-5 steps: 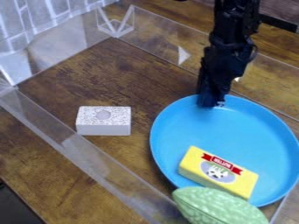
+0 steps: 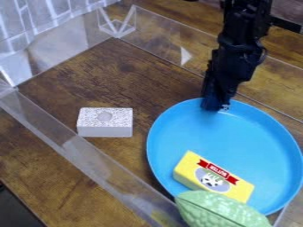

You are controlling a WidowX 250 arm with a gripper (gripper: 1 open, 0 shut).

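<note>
The black gripper (image 2: 219, 89) reaches down from the top onto the far rim of a blue plate (image 2: 219, 137), its tips at or very near the rim; whether it is shut cannot be told. On the plate's near part lies a yellow box (image 2: 213, 177) with a red label. A green object (image 2: 222, 213) sits at the bottom edge. A white speckled block (image 2: 104, 122) lies on the wooden surface to the left of the plate.
Clear low walls border the wooden surface (image 2: 106, 75), with white tiles behind at top left. The wood behind and left of the white block is free.
The plate has shifted slightly to the left, with the yellow box on it, and the gripper has moved slightly to the right.
</note>
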